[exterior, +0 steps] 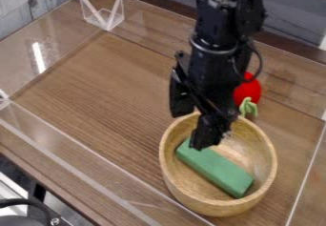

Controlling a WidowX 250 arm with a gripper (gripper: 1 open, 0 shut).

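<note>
My black gripper (205,127) hangs open in the middle of the camera view, over the back-left rim of a round wooden bowl (254,154). A green block (214,171) lies inside the bowl, just below and in front of the gripper. A red object (247,90) with a green leafy part sits behind the bowl on the right, partly hidden by the arm.
The wooden table is mostly clear on the left (90,96). A small clear plastic V-shaped piece (99,12) stands near its back-left edge. A raised edge runs along the back.
</note>
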